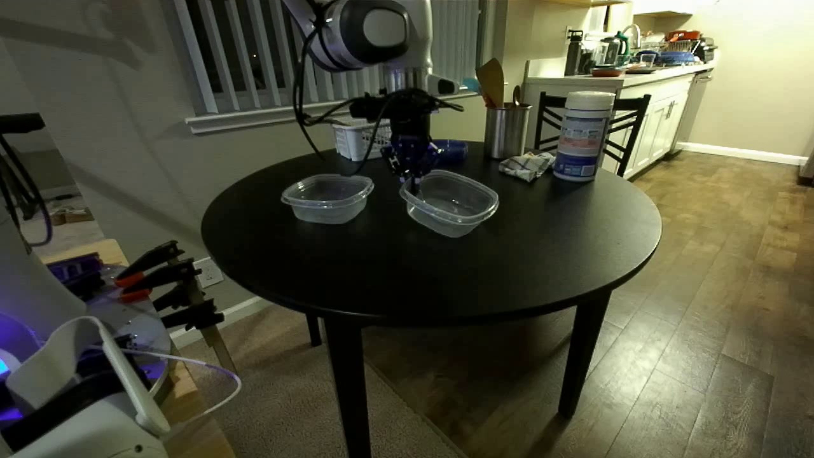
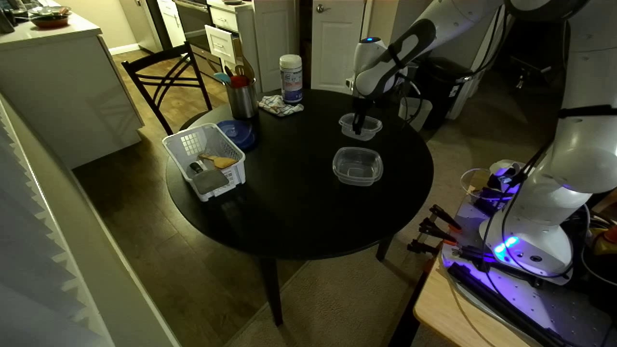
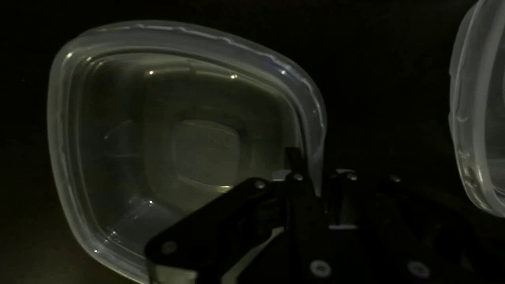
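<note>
Two clear plastic containers are on the black table. My gripper is shut on the rim of one clear container [image 3: 206, 151], with a finger inside and one outside its wall. In exterior view 1 this held container [image 1: 455, 206] is tilted, its left side raised at the gripper [image 1: 413, 184]. The other clear container [image 1: 328, 202] sits upright to its left, and its edge [image 3: 468, 109] enters the wrist view at the right. Both look empty.
A white basket [image 2: 234, 178] with utensils, a blue round item [image 2: 238, 134], a steel utensil holder [image 1: 507, 131], a checked cloth [image 1: 526, 165] and a wipes canister [image 1: 584, 137] stand around the table [image 1: 488, 275]. Its front half is clear.
</note>
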